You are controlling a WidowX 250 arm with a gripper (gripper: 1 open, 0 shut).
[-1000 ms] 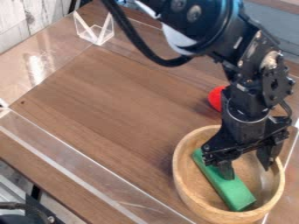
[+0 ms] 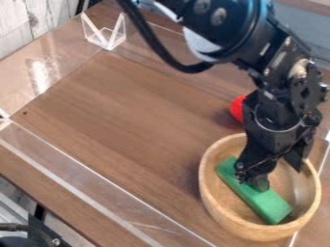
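Observation:
A tan wooden bowl (image 2: 223, 210) sits at the lower right of the table, with a long green block (image 2: 265, 203) lying diagonally inside it. My black gripper (image 2: 271, 172) is lowered over the bowl's upper part, its tips at or just over the upper end of the green block. It is open; whether the tips touch the block is unclear. A red object (image 2: 237, 108) lies behind the gripper, partly hidden.
The wooden table (image 2: 116, 125) is mostly clear through its middle and left. A clear wire-like stand (image 2: 104, 32) is at the back left. The table's left edge runs diagonally across the lower left.
The gripper has shifted slightly up and to the right in the view. The bowl and green block have also shifted a little to the right.

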